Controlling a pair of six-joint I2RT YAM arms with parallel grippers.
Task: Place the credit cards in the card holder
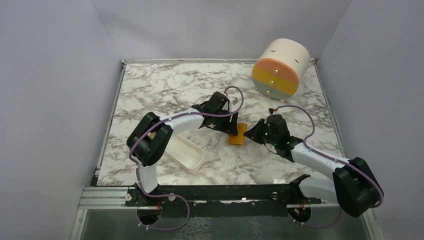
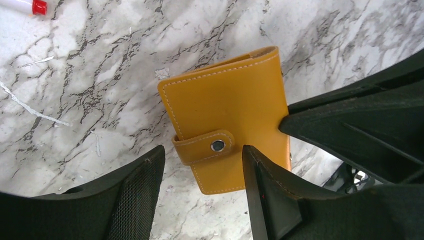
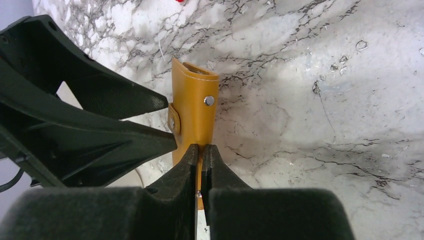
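Observation:
A mustard-yellow leather card holder (image 1: 241, 129) is held on the near middle of the table, its strap closed with a snap (image 2: 217, 145). Along its right edge, my right gripper is shut on it, as the right wrist view shows. My left gripper faces the strap side, its fingers (image 2: 135, 185) spread apart. In the left wrist view its tips flank the strap area, and whether they touch the leather I cannot tell. At the top the holder's slot (image 3: 192, 68) shows slightly parted. No credit card is recognisable in any view.
A cream tray (image 1: 199, 162) lies under and beside the left arm, empty where visible. Behind the right arm stands a large striped drum (image 1: 285, 62). A pen with a red tip (image 2: 39, 7) lies beyond the holder. Marble surface is clear at the front.

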